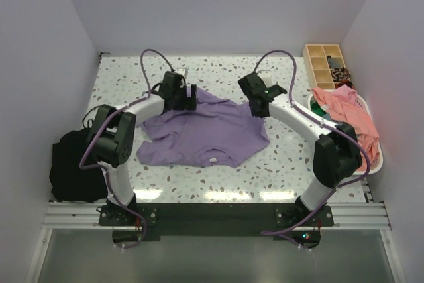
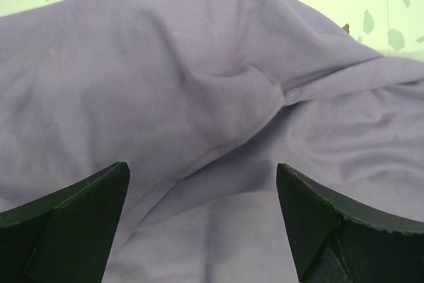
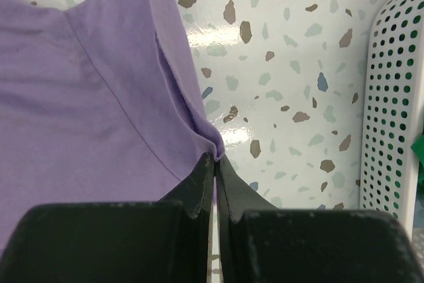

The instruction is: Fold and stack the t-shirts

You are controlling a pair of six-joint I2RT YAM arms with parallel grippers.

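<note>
A purple t-shirt point(image 1: 212, 134) lies spread and rumpled across the table, its collar with a small white tag toward the front edge. My left gripper point(image 1: 191, 97) hovers over the shirt's far left part, fingers wide apart; in the left wrist view only folded cloth point(image 2: 165, 84) shows below and between the fingers. At the shirt's right side, my right gripper is shut, with a thin edge of purple cloth point(image 3: 189, 107) pinched at its fingertips. That edge rises as a fold from the table.
To the right stands a white basket point(image 3: 394, 91) heaped with clothes, a coral one point(image 1: 351, 114) on top. Behind it is a wooden divided box point(image 1: 320, 71). A black bin point(image 1: 69, 167) stands at the left. The speckled table point(image 1: 291, 164) is bare at front right.
</note>
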